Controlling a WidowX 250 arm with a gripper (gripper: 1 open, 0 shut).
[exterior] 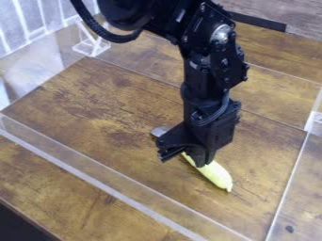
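The black arm reaches down from the top to its gripper [189,149], low over the wooden table at the centre. A metal-headed utensil, like a spoon, with a pale yellow-green handle lies diagonally on the wood, partly hidden beneath the gripper. The gripper looks shut; whether it touches the item cannot be told from this view.
Clear acrylic strips and panels [296,188] border the wooden work area [94,113]. A white brick-patterned wall [25,24] stands at the top left. The wood left of the gripper is bare.
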